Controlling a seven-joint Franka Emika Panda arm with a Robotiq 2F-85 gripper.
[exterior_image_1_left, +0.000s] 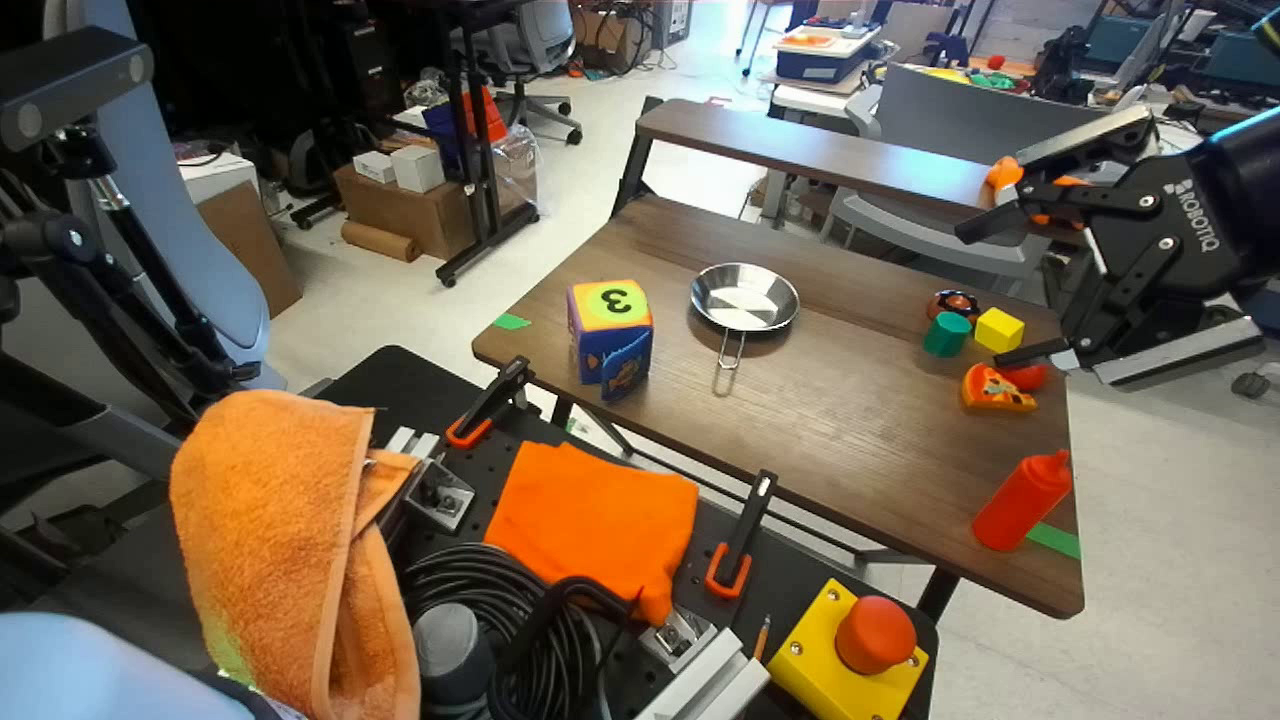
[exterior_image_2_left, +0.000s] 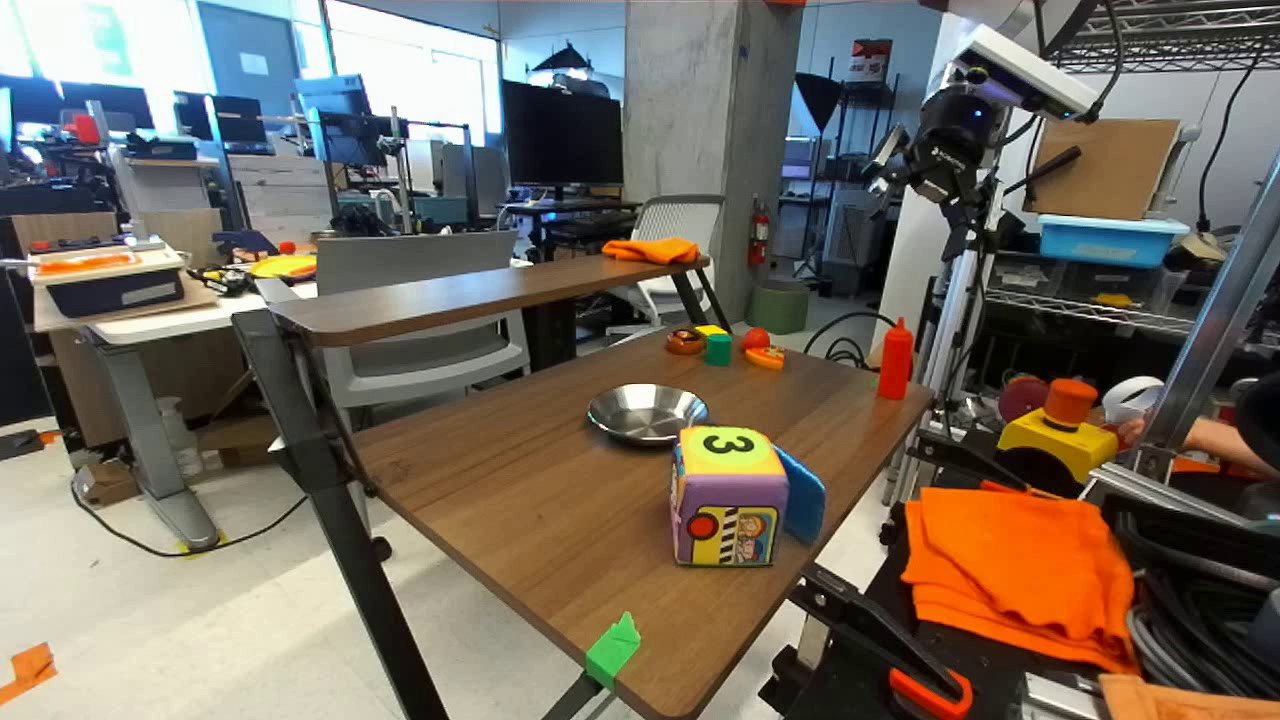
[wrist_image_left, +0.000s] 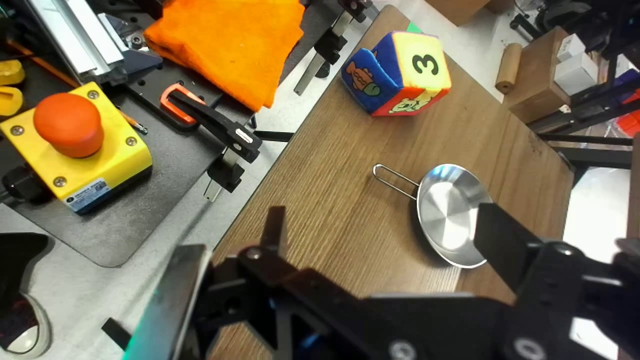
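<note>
My gripper hangs above the table's right end, its fingers wide open and empty. A steel pan with a wire handle lies on the tabletop; the wrist view shows the same pan partly behind one finger. Left of it stands a soft number cube, a black "3" on top and a blue flap at its side. Toward the right end sit a green cylinder, a yellow block, a toy pizza slice, a red ball and a brown ring-like item. A red squeeze bottle stands near the corner.
A raised shelf runs along the table's far side, with an orange cloth on it. Clamps, another orange cloth and a yellow box with a red button occupy the black cart. The table's middle front is bare.
</note>
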